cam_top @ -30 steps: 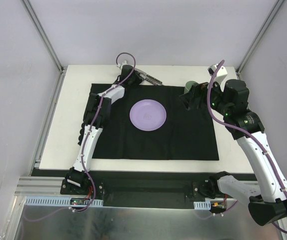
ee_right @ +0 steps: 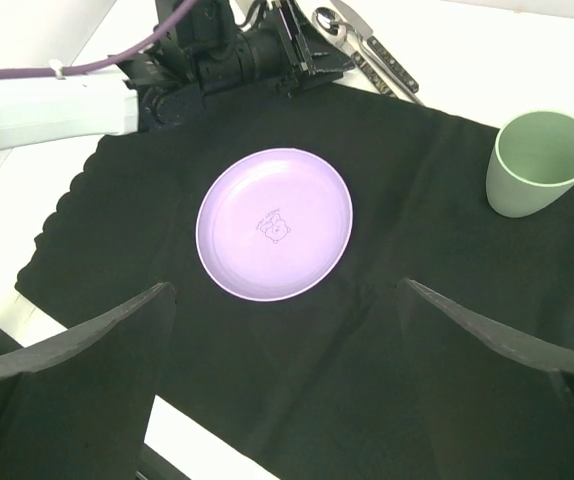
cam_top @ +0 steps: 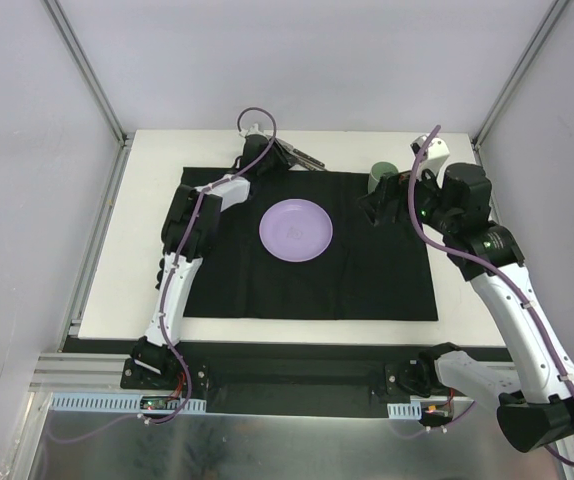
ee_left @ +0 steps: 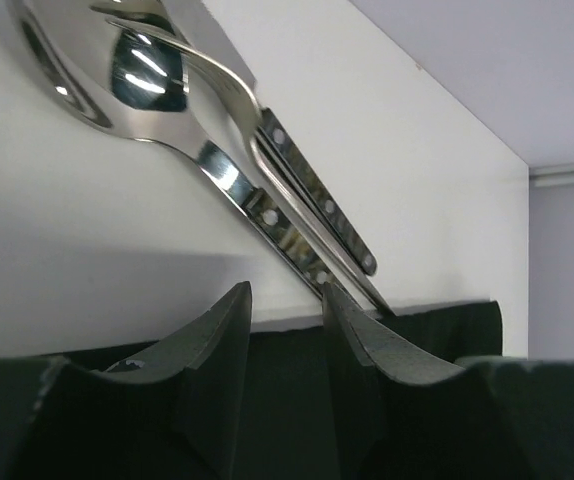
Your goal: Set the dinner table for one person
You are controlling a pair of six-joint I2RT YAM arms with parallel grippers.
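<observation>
A purple plate (cam_top: 296, 229) (ee_right: 273, 222) lies on a black mat (cam_top: 307, 290). At the back edge, a spoon (ee_left: 145, 124), fork (ee_left: 222, 80) and knife (ee_left: 317, 195) lie overlapping on the white table. My left gripper is low beside their handles, fingers apart with a narrow gap and nothing visibly held. My right gripper is open above the mat's right part, with nothing between its fingers. A green cup (ee_right: 537, 165) stands on the mat at the back right, partly hidden by the right arm in the top view.
The white table (cam_top: 112, 280) shows around the mat's edges. Walls border the back and sides. The front half of the mat is clear.
The left gripper has shifted very slightly toward the cutlery, and the right arm has moved very slightly. The plate and mat are unchanged.
</observation>
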